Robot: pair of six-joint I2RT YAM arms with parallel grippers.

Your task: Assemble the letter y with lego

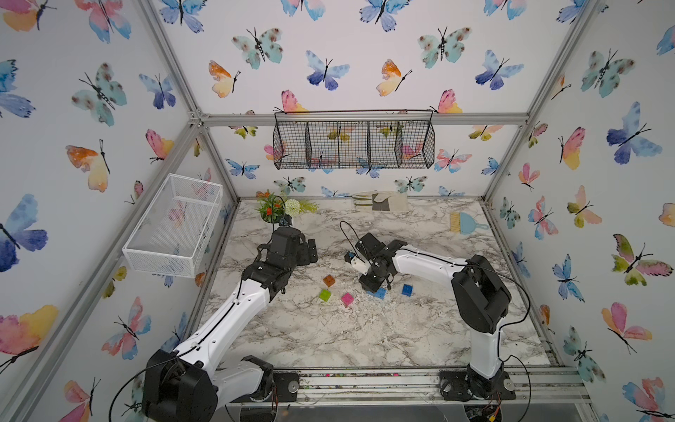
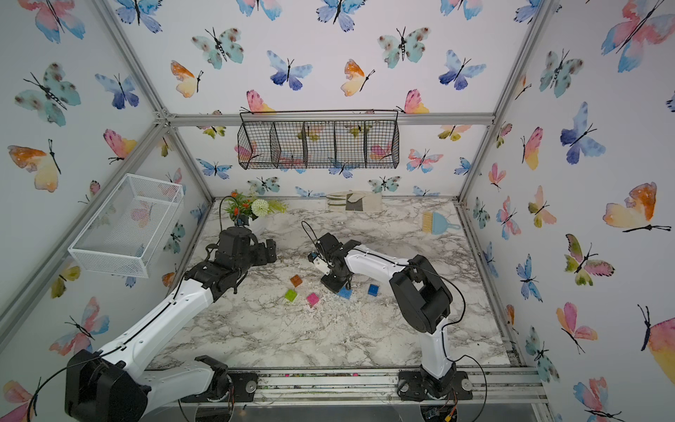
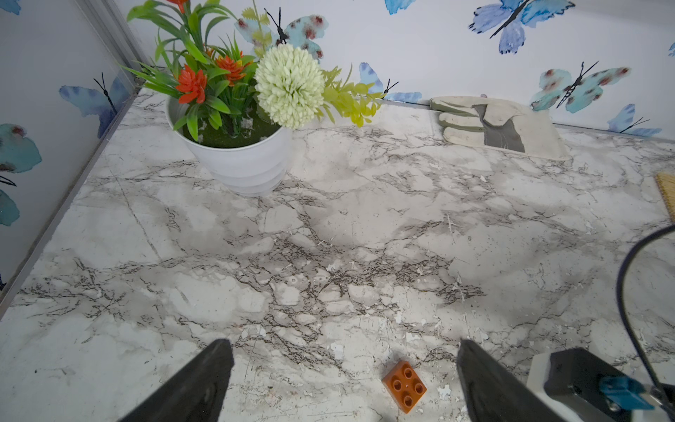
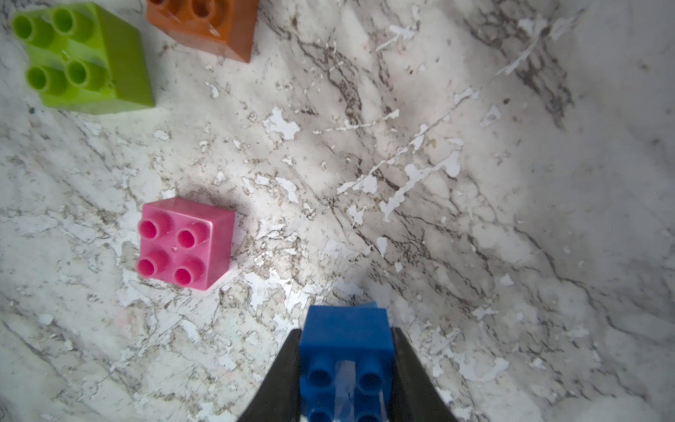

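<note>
My right gripper is shut on a dark blue brick (image 4: pixel 346 330), its studs facing the camera at the bottom of the right wrist view. Under that gripper a lighter blue piece (image 1: pixel 377 294) lies on the table, partly covered; whether the held brick touches it I cannot tell. Another dark blue brick (image 1: pixel 407 289) sits just to the right. Leftward are a pink brick (image 4: pixel 184 242), a lime green brick (image 4: pixel 83 57) and an orange brick (image 3: pixel 404 386), all apart. Behind the orange brick, my left gripper stands open and empty.
A potted plant (image 3: pixel 242 158) stands at the back left and a glove (image 3: pixel 502 126) at the back. A blue brush (image 1: pixel 469 223) lies back right. The front of the marble table (image 1: pixel 337 337) is clear.
</note>
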